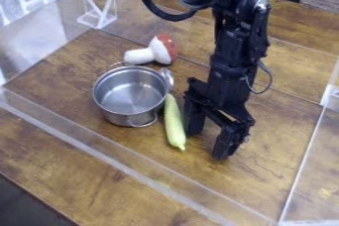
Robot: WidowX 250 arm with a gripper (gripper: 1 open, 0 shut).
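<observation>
A black gripper point(212, 129) on the arm is low over the wooden table point(79, 151), just right of a pale yellow-green corn-like piece point(173, 122). Its fingers point down, and whether anything is between them is hard to tell. The long piece lies upright in the view, beside a steel pot point(130, 95).
A white and red mushroom-like toy point(151, 52) lies behind the pot. Clear plastic barriers run along the left and right sides, with a small clear stand point(99, 14) at the back left. The front and back right of the table are bare.
</observation>
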